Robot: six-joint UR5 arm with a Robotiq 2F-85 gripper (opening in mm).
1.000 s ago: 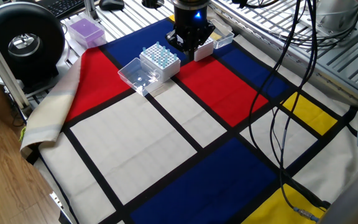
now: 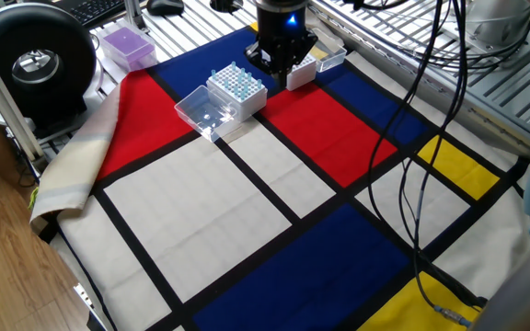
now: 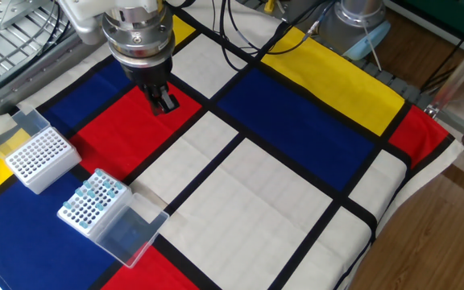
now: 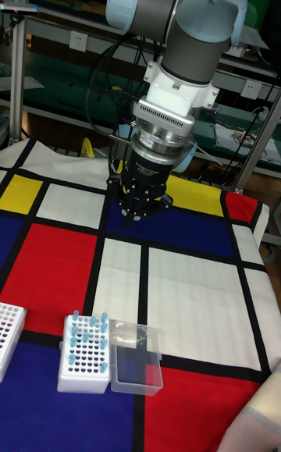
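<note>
A white rack (image 3: 83, 211) carries several pale blue tips standing in its holes, with many holes empty; its clear lid (image 3: 132, 229) lies folded open beside it. A second white rack (image 3: 45, 163), without any blue tips that I can see, has its own clear lid (image 3: 16, 137) open. My black gripper (image 3: 165, 103) points downward above the cloth, apart from both racks. From exterior view 1 the gripper (image 2: 282, 81) overlaps part of the second rack (image 2: 301, 74). Its fingertips look close together, but whether they touch is unclear, and no held object shows.
A patterned cloth (image 2: 187, 210) covers the table, its middle and front clear. One corner (image 2: 74, 168) is folded over at the left. A purple box (image 2: 128, 46) stands on the metal grating. Black cables (image 2: 410, 138) hang over the right side.
</note>
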